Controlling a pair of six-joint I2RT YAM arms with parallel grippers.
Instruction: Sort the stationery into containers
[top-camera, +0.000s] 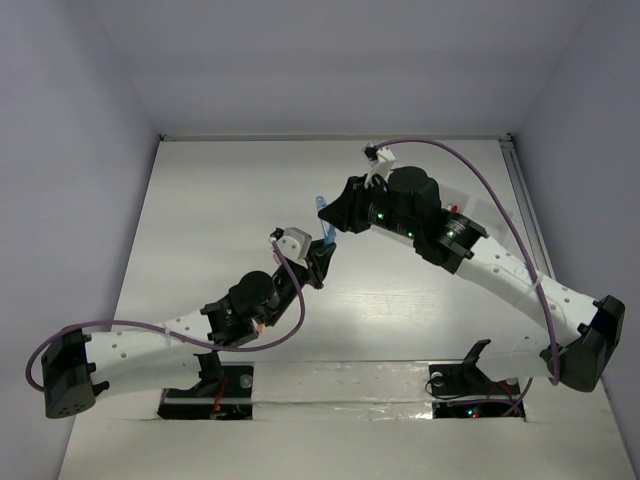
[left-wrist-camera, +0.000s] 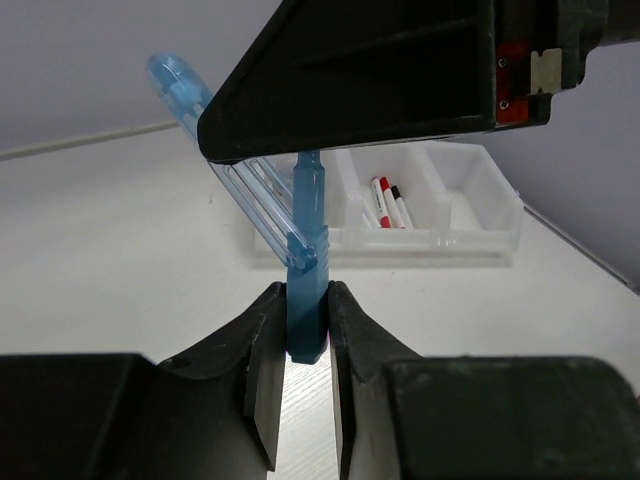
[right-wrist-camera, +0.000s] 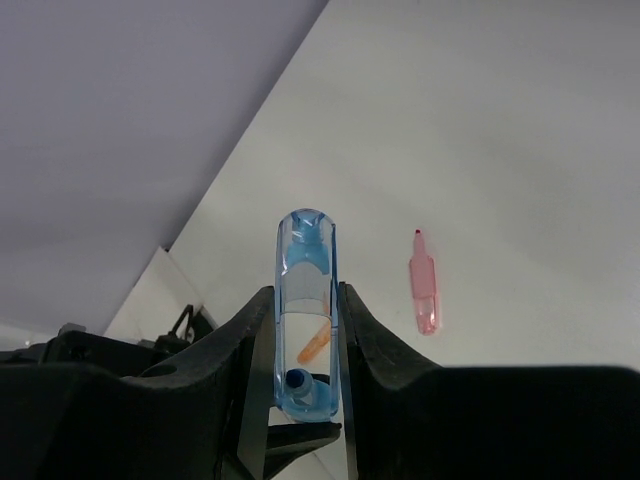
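Observation:
Between the two arms a light blue stationery item (left-wrist-camera: 307, 310) with a clear part is held upright at its lower end and tilted above. My left gripper (top-camera: 325, 250) is shut on its lower end, and my right gripper (top-camera: 335, 212) is shut on it higher up. In the right wrist view a pink marker-like item (right-wrist-camera: 425, 285) lies on the table, and an orange item (right-wrist-camera: 314, 344) lies behind the held one. A clear compartmented container (left-wrist-camera: 470, 230) stands beyond, with red and black capped pens (left-wrist-camera: 388, 205) in one compartment.
The white table (top-camera: 210, 190) is largely bare at the back left. The container is partly hidden by the right arm in the top view. Grey walls border the workspace.

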